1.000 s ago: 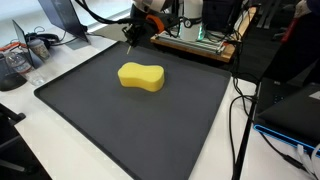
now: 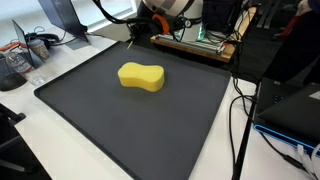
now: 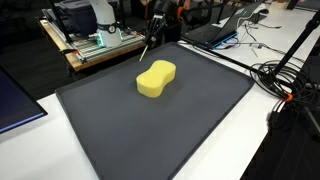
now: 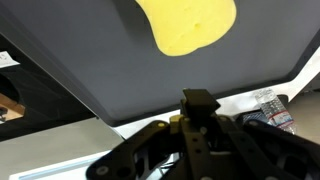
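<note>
A yellow sponge point(image 2: 141, 77), pinched in at its middle, lies on the dark grey mat point(image 3: 150, 125). The wrist view shows part of the sponge point(image 4: 190, 22) at the top, apart from my gripper, whose black fingers are together. In exterior view 2, a thin, light stick point(image 3: 143, 52) points down from the gripper at the mat's far edge, beyond the sponge. The stick's upper end and the grip on it are hard to make out.
The near part of the mat is bare. Dark cables point(image 3: 293, 88) run along one side of the table. A clear object point(image 4: 272, 108) lies off the mat's edge in the wrist view. A wooden-edged tray point(image 2: 205, 46) with items stands at the back.
The arm at the back of the mat has shifted slightly. The sponge stays in the same place.
</note>
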